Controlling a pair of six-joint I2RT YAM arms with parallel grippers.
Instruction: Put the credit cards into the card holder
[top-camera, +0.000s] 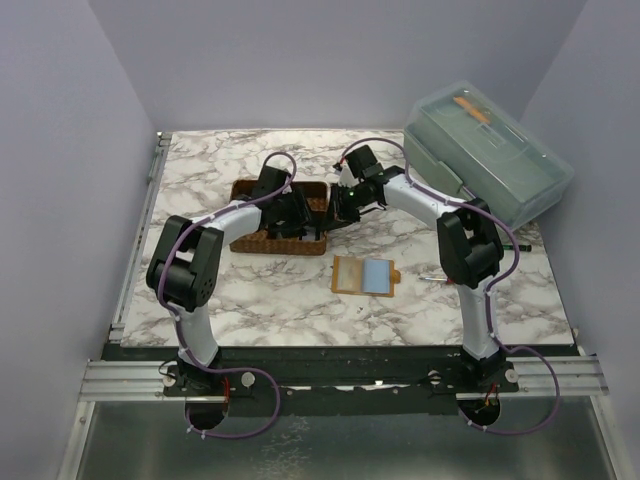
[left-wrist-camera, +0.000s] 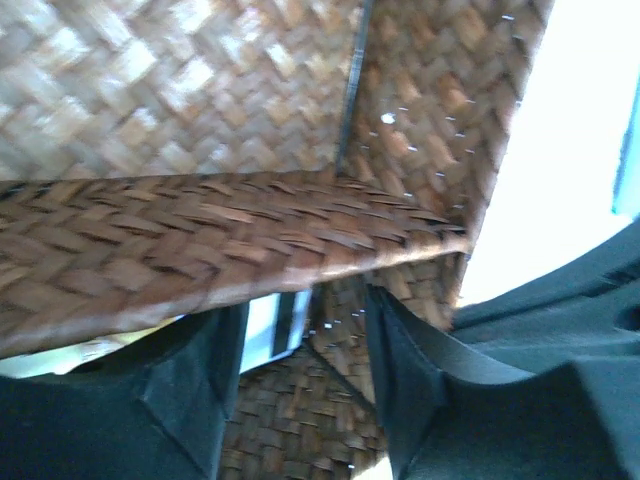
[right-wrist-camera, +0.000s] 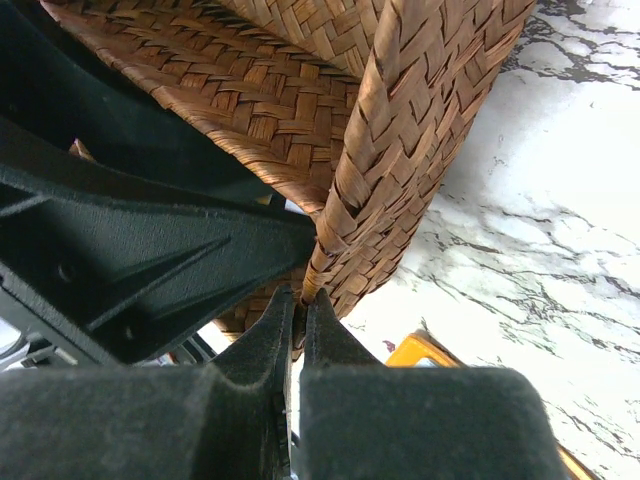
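Note:
A brown woven basket with compartments stands left of centre. Light-coloured cards lie inside it, partly hidden by a woven wall and my left fingers. My left gripper is part open and reaches into the basket, with the end of a card showing in the gap; no card looks pinched. Against the basket's right rim, my right gripper is shut; whether the thin rim is caught between its tips is unclear. A flat holder with a beige and a pale blue panel lies in front of the basket.
A large lidded plastic box fills the back right. Small thin items lie right of the holder. Both arms crowd closely over the basket; the marble tabletop in front is partly free, with the two-panel holder lying on it.

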